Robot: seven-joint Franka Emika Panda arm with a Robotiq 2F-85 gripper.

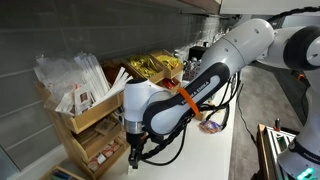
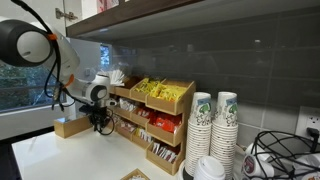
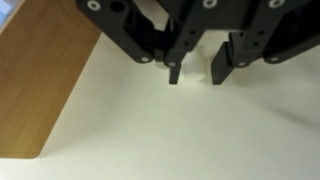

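Observation:
My gripper points down close to the white table, its dark fingers [image 3: 219,68] apart with a gap between them. Within that gap shows a small pale, rounded thing [image 3: 196,66]; whether the fingers touch it cannot be made out. In exterior view 1 the gripper [image 1: 132,164] is low beside the wooden shelf [image 1: 82,144], and the fingertips are too small to read there. Exterior view 2 has the gripper [image 2: 101,127] at the far left end of the table, near the shelf's end.
A wooden panel edge [image 3: 45,100] rises at the left of the wrist view. Stepped bins hold yellow packets [image 1: 144,67] and white sleeves [image 1: 92,76]. Stacked paper cups [image 2: 199,125] stand at the other end. The middle of the white table [image 2: 90,155] is clear.

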